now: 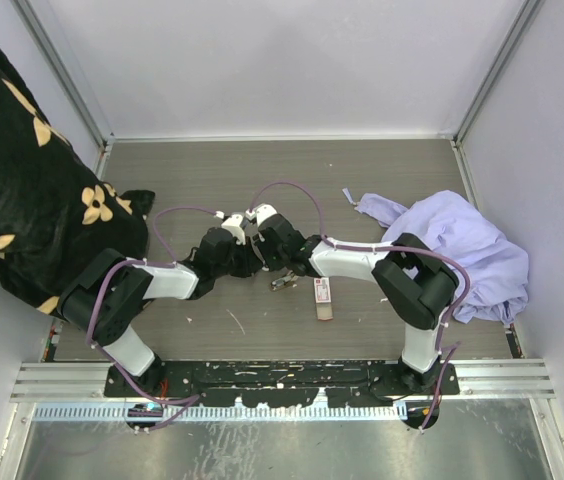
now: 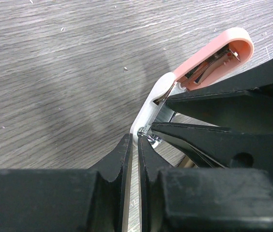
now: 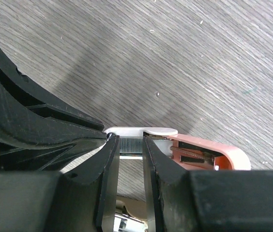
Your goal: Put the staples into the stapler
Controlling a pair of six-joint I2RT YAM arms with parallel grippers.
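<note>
The pink-and-white stapler part [image 2: 209, 55] lies with its spring showing in the pink end. My left gripper is shut on the tip of its white end. Coming from the right, my right gripper has its fingers on either side of a grey staple strip [image 3: 130, 146], which lies in or over the white part's channel; whether it is fully seated cannot be told. Seen from the top, both grippers meet near the table's middle and hide the stapler part.
A small metallic, brownish piece [image 1: 284, 281] lies just in front of the right gripper. The staple box [image 1: 323, 298] is close by to the right. A lavender cloth [image 1: 467, 250] is at the right and a black flowered blanket [image 1: 42, 170] at the left. The table's back is clear.
</note>
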